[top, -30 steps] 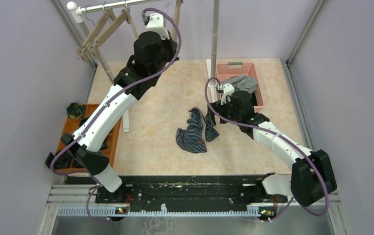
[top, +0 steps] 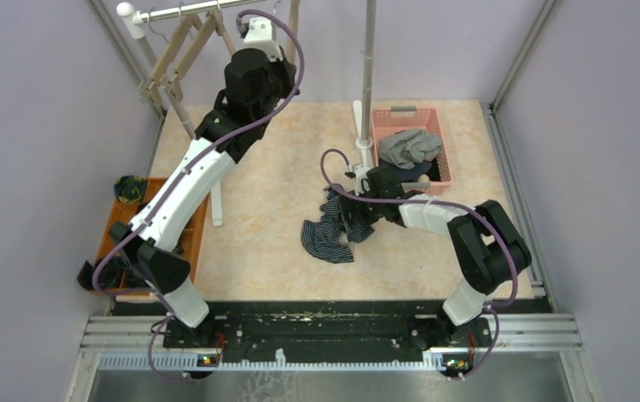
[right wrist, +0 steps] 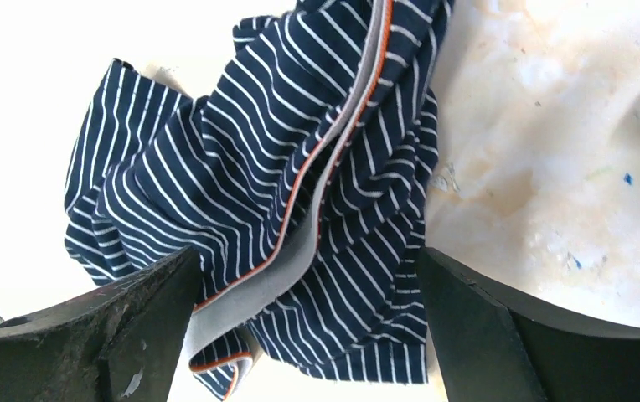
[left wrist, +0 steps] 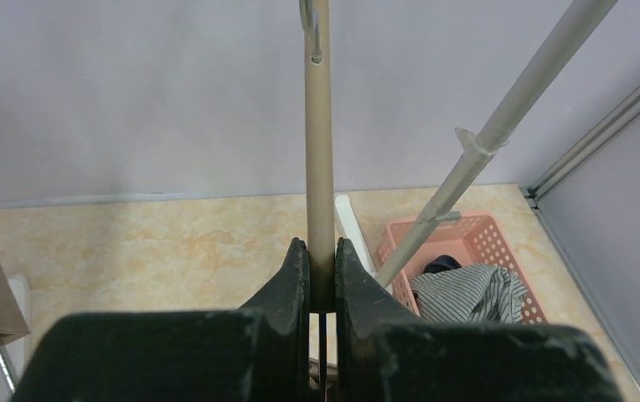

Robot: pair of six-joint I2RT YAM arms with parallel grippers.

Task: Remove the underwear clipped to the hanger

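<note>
Striped navy underwear [right wrist: 258, 159] lies crumpled on the table, its grey waistband edged in orange. From above, the same underwear [top: 327, 239] is partly covered by my right gripper [top: 346, 219]. In the right wrist view that gripper is open, its fingers spread to either side of the cloth, close over it. My left gripper is shut on a wooden hanger [left wrist: 320, 159], held upright high above the table. No cloth shows on the visible part of this hanger. A metal hook or clip touches its upper end.
A pink basket [top: 447, 155] with grey striped cloth [top: 409, 149] stands at the back right beside a rack post [top: 367, 84]. Other wooden hangers [top: 184, 52] hang at upper left. An orange divided box [top: 196, 239] sits at left.
My right gripper has moved left and down over the underwear, still open. The left gripper has shifted slightly left with the hanger held. The underwear lies in about the same place.
</note>
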